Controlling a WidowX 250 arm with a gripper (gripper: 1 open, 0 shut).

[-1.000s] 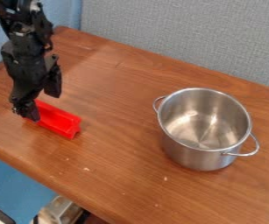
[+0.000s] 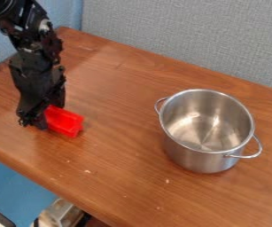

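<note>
A red block lies on the wooden table at the left. My black gripper is down at its back-left end, shut on it, with the arm hiding that end of the block. A large steel pot with two side handles stands upright on the right half of the table, apart from the block.
The middle of the wooden table is clear, as is the area behind the pot. A grey textured wall runs along the back. The table's front-left edge is near the block, with blue floor and a metal object below it.
The gripper has moved slightly down and right onto the red block and now covers more of its left end. The pot has not moved.
</note>
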